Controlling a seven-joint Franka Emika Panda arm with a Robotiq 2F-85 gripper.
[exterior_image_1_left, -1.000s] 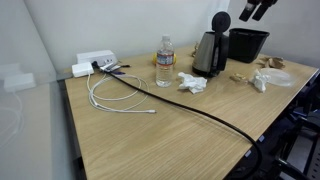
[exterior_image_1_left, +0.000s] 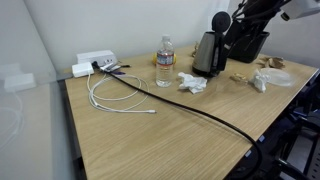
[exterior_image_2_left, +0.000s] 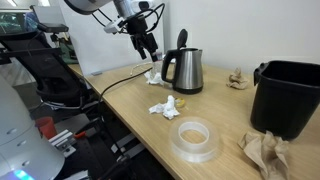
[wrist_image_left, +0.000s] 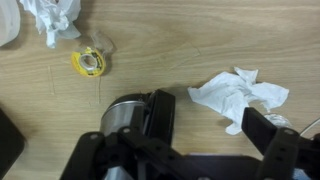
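A metal kettle with a black handle (exterior_image_2_left: 187, 72) stands upright on the wooden table, and its dark lid (exterior_image_2_left: 182, 38) appears raised. My gripper (exterior_image_2_left: 147, 46) is open and hangs above the table on the handle side of the kettle, apart from it. From the wrist, the kettle's black handle (wrist_image_left: 160, 112) shows below and between the spread fingers, nearer the left finger (wrist_image_left: 124, 137). Nothing is held in the gripper. A crumpled white tissue (wrist_image_left: 238, 95) lies on the table to the right of the handle.
A water bottle (exterior_image_1_left: 165, 64) and a black cable (exterior_image_1_left: 185, 104) lie to the kettle's left in exterior view 1. A yellow tape roll (wrist_image_left: 88, 62), another tissue (exterior_image_2_left: 177, 106), a roll of clear tape (exterior_image_2_left: 194, 140) and a black bin (exterior_image_2_left: 284, 98) are around it. The front left table is clear.
My arm has come down and to the left in exterior view 1, bringing the gripper beside the kettle. The kettle and the other objects have not moved.
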